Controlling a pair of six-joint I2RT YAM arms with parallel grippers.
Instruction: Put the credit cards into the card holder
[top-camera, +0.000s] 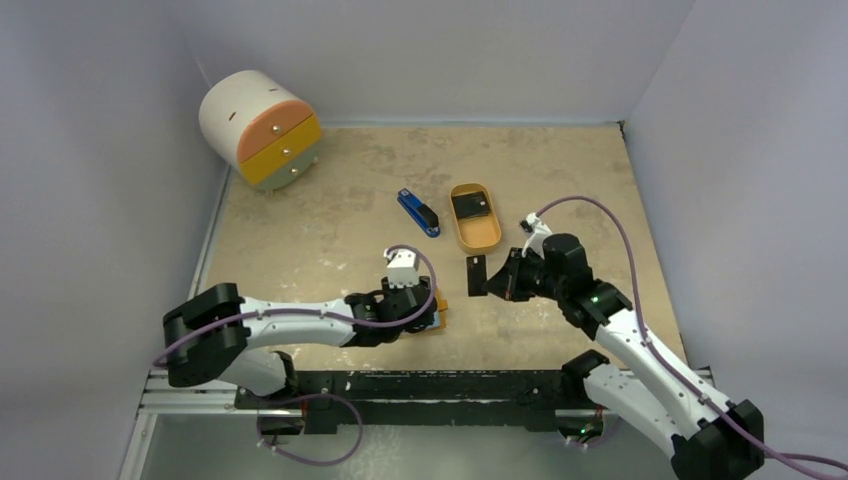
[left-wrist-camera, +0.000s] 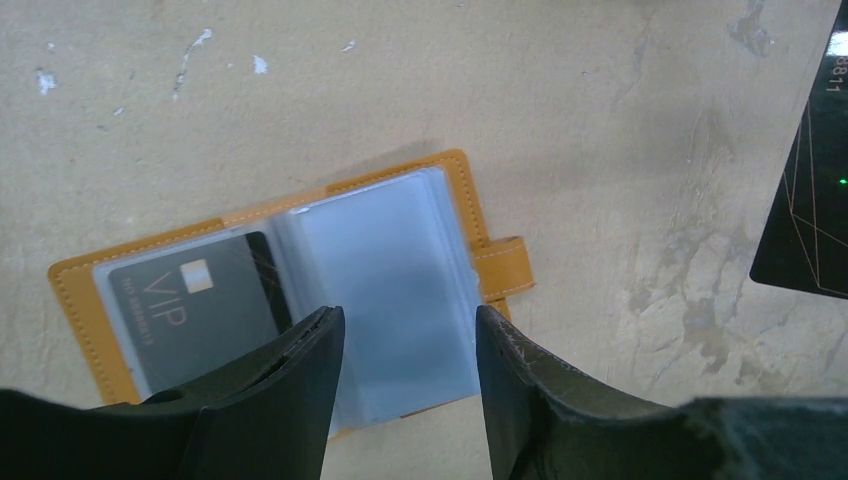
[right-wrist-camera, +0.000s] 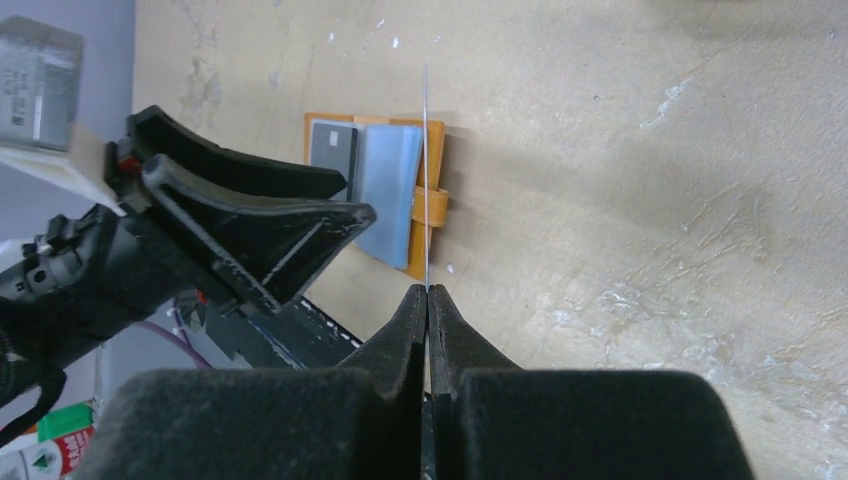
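Note:
My right gripper is shut on a black card, seen edge-on as a thin line in the right wrist view. From above, the card (top-camera: 477, 276) sticks out leftward from its fingers. The open tan card holder (left-wrist-camera: 500, 268) lies on the table with clear pockets. A grey VIP card (left-wrist-camera: 200, 310) sits in its left pocket; the right pocket (left-wrist-camera: 390, 280) shows no card. Over the holder, my left gripper stands open, nothing between its fingers. The held card's corner (left-wrist-camera: 815, 220) shows at the right of the left wrist view.
Beyond the grippers stands an orange tray (top-camera: 480, 236) with a black card (top-camera: 470, 205) inside. A blue stapler (top-camera: 419, 213) lies left of it. A drawer cabinet (top-camera: 262, 128) fills the back left corner. Free table surrounds the holder.

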